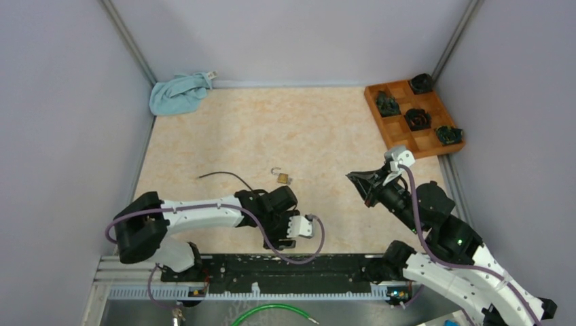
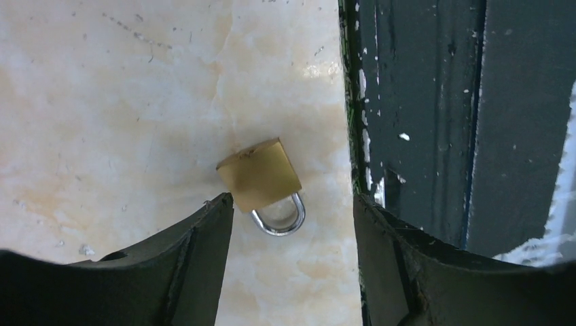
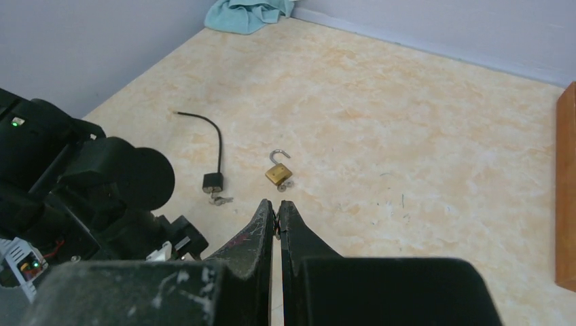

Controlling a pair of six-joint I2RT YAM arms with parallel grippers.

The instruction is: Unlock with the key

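A brass padlock [image 2: 263,178] lies flat near the table's front edge, its shackle [image 2: 296,219] looking closed and no key in sight. My left gripper hovers over it, open, with the lock showing beyond the gap between the fingers; from above, the arm hides that lock. A second brass padlock [image 3: 278,174] has its shackle [image 3: 279,153] swung open and keys [image 3: 284,185] at its base. Left of it sits a black lock [image 3: 212,181] with a cable and keys [image 3: 219,200]. My right gripper is shut, empty, above the table's right side.
In the back left corner is a blue cloth [image 1: 180,94]. A wooden tray [image 1: 401,140] with dark items stands at the back right. Dark rail [image 2: 424,102] borders the front edge close to the padlock. The table's back, between the cloth and the tray, is bare.
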